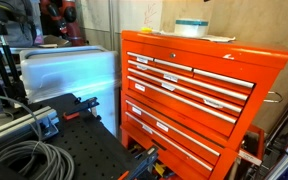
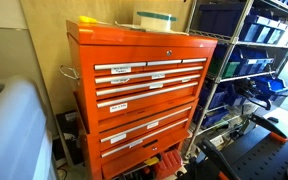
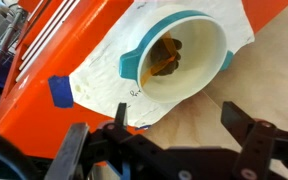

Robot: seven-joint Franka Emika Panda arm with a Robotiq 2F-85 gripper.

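A white pot with a teal rim and teal handles (image 3: 181, 78) sits on white paper on top of the red tool chest (image 1: 174, 120). Inside it, the wrist view shows an orange strip (image 3: 170, 52) and some dark pieces. My gripper is open above the chest top, its two dark fingers wide apart at the bottom of that view, the space between them empty. The pot lies ahead of the fingertips, not between them. From outside, the pot (image 2: 153, 21) shows on the chest; the gripper cannot be made out in either exterior view.
Blue tape (image 3: 60, 91) marks the white paper. A yellow item (image 2: 87, 20) lies on the chest's left side in the second exterior view. Shelves with blue bins (image 2: 219, 20) stand to the right there. A coiled grey cable (image 1: 34, 160) rests on the black table.
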